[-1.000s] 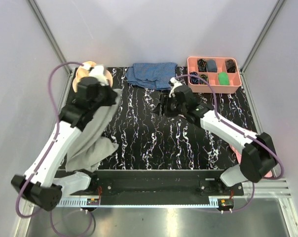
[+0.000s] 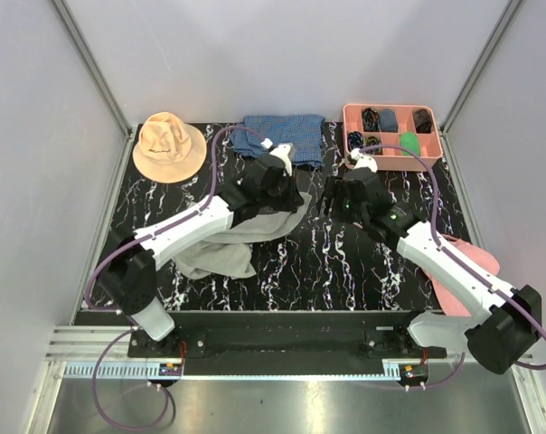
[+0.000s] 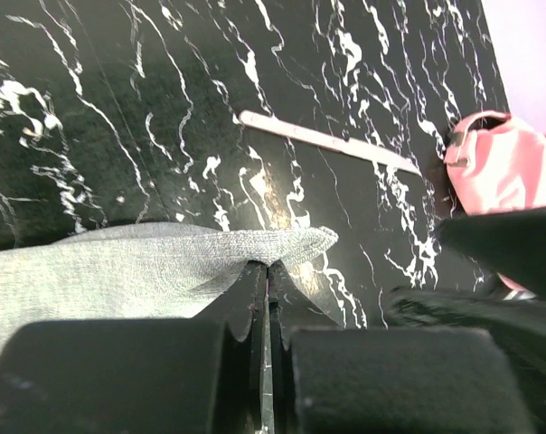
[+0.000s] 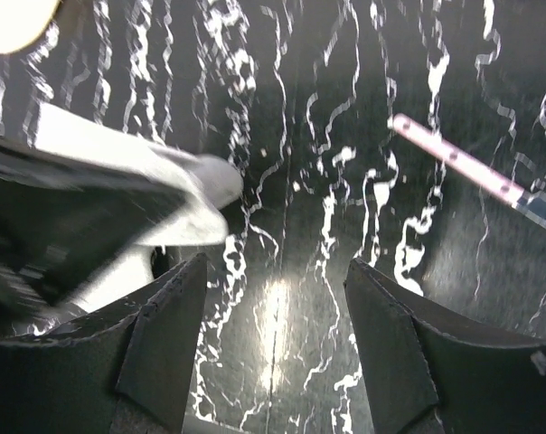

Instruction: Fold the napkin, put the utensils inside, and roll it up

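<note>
My left gripper (image 2: 291, 201) is shut on the edge of the grey napkin (image 3: 119, 276), pinching it near a corner above the black marble top; the cloth trails left and toward the front in the top view (image 2: 217, 260). My right gripper (image 2: 334, 201) hangs open just right of it, empty, its fingers over bare marble. A thin pinkish utensil lies right of the napkin, also visible in the right wrist view (image 4: 458, 158), where a darker section shows at one end.
A hat (image 2: 169, 163) sits at back left, a folded blue checked cloth (image 2: 273, 136) at back centre, a pink divided box (image 2: 390, 158) of cords and items at back right. A pink cap (image 2: 467, 262) lies at the right edge. The front middle is clear marble.
My left gripper has swung right and lowered toward the middle, dragging the napkin with it. My right arm has shifted right and slightly toward the front.
</note>
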